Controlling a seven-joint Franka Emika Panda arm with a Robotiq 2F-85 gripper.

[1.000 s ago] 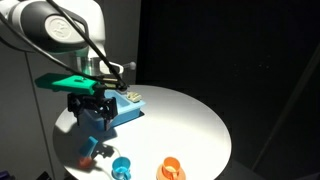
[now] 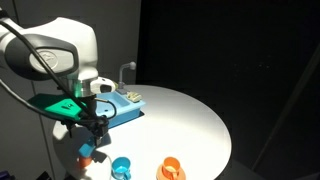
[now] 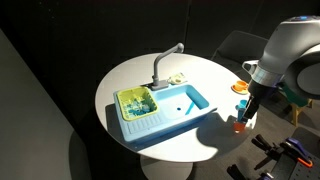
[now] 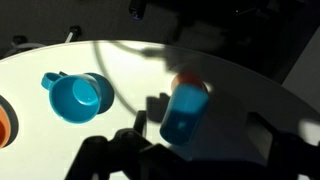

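A blue bottle-like object point(image 4: 184, 115) with an orange end stands or leans on the white round table near its edge; exactly how it rests is unclear. My gripper is open just above it in the wrist view, a dark finger on either side and a gap around the object. In exterior view 1 the gripper point(image 2: 97, 127) hangs close above the blue part, with the orange end point(image 2: 85, 162) below. Exterior view 2 shows the orange end point(image 3: 239, 127) beneath the arm, whose fingers are hard to make out there.
Beside the object are a blue mug point(image 2: 121, 167) and an orange cup point(image 2: 172, 164) on an orange saucer. A blue sink basin point(image 3: 177, 120) with a faucet point(image 3: 163, 66) and a yellow-green rack point(image 3: 137, 104) occupies the table's other side. Much of the tabletop point(image 2: 185, 120) is bare.
In exterior view 1 my arm and gripper have come down and a little to the left, closer to the blue object. The mug, cup and basin have stayed put.
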